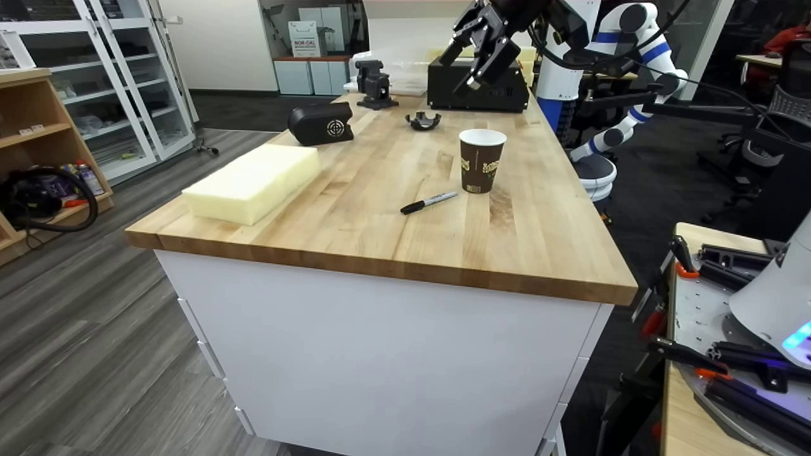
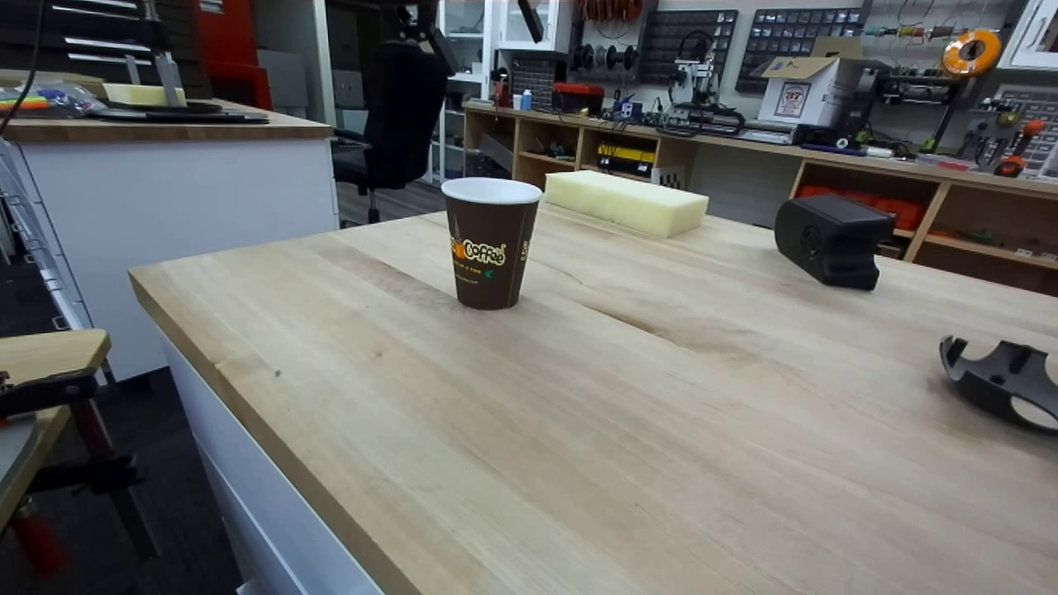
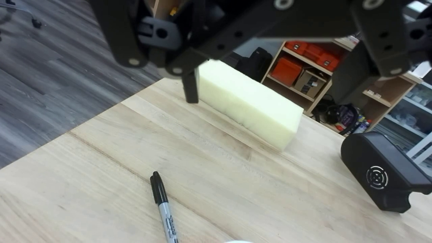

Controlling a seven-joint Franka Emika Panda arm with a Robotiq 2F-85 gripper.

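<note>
On the wooden table a black-and-silver marker lies flat, just left of a brown paper coffee cup that stands upright. The wrist view shows the marker with its black cap pointing away; only a bit of the cup's white rim shows at the bottom edge there. In the second exterior view the cup hides the marker. My gripper is up in the air over the far part of the table, its fingers spread apart and nothing between them, well clear of cup and marker.
A pale yellow foam block rests at the table's left edge. Behind it sit a black device and a black curved part. A black box stands at the back. Near-front table space is clear.
</note>
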